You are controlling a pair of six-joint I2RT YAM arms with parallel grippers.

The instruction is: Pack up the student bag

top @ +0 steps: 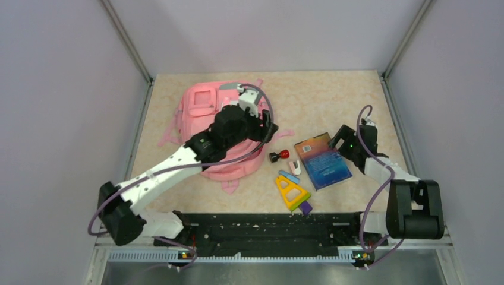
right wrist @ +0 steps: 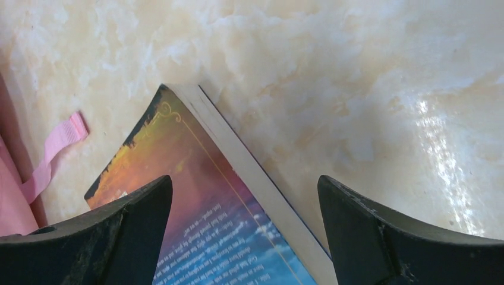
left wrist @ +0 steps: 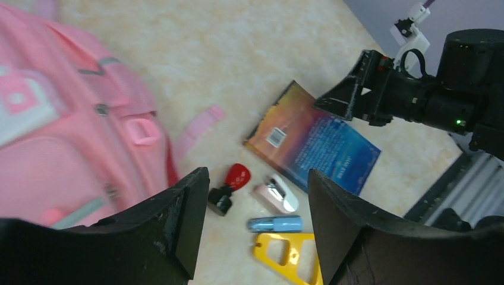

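A pink bag (top: pixel 196 113) lies at the left of the table, its flap seemingly down over the opening; my left arm hides part of it. Just past its right side hovers my left gripper, fingers apart with nothing between them. The book (top: pixel 324 163), orange fading to blue, rests flat right of centre. Over its far right edge is my right gripper, open, its fingers spread either side of the page edge. Between bag and book lie a red-and-black stamp (top: pixel 279 155), a pink-and-white stapler (top: pixel 295 167) and a blue stick-like item (top: pixel 289 177).
A yellow triangular piece (top: pixel 290 191) and a purple block (top: pixel 305 207) sit close to the table's front edge. A pink strap (left wrist: pixel 199 126) reaches out from the bag. The back middle and back right of the table are bare.
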